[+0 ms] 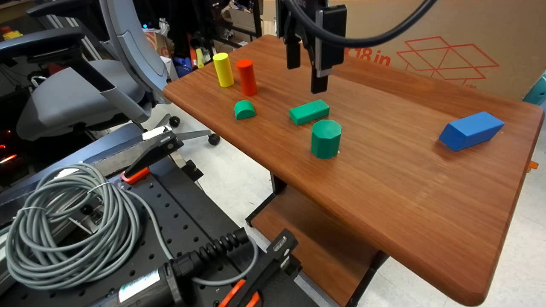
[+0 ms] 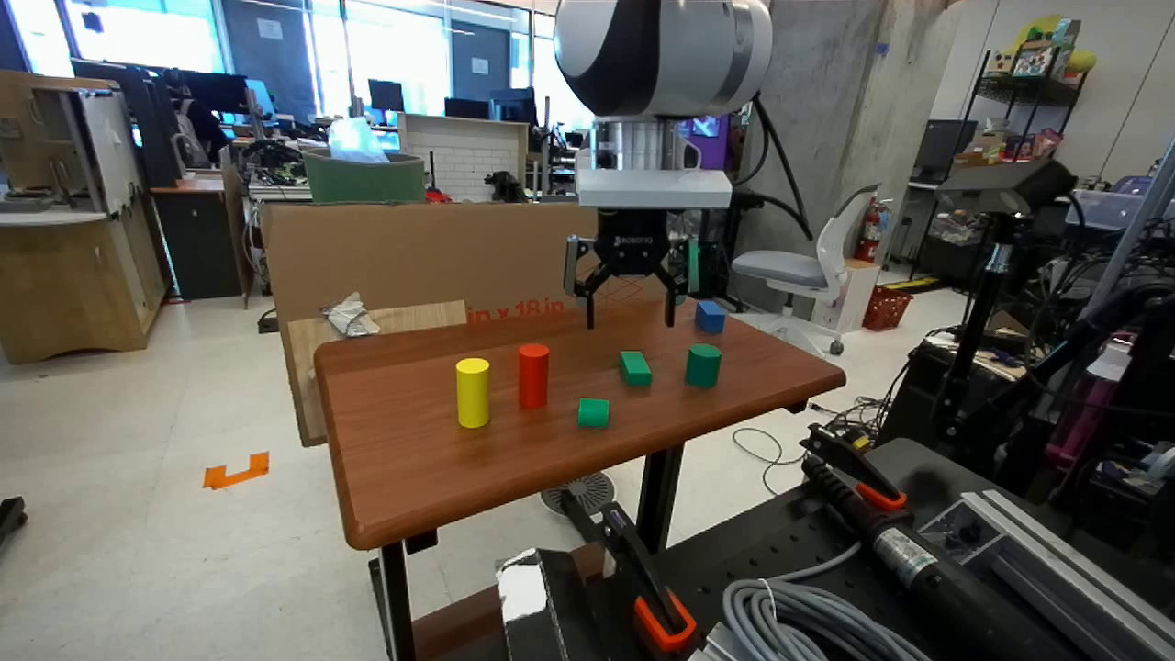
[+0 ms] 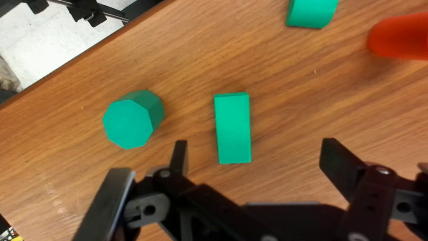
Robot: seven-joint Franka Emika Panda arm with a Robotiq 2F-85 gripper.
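Note:
Above the table, my gripper (image 2: 629, 319) hangs open, its fingers wide apart and nothing between them. Down below in the wrist view lies a flat green rectangular block (image 3: 233, 128), ahead of the gap between the two fingertips. Left of it stands a green octagonal block (image 3: 127, 124), also upright in the first exterior view. A green half-round block (image 1: 244, 109) rests near the table's edge. Farther off stand a red cylinder (image 1: 246, 77) and a yellow cylinder (image 1: 223, 70), side by side. At the other end of the table sits a blue block (image 1: 471, 131).
The brown wooden table (image 1: 409, 204) is bare across its front right part. A large cardboard sheet (image 2: 419, 259) stands behind it. A black bench (image 1: 169, 204) with coiled grey cable (image 1: 71, 230) and clamps is beside the table.

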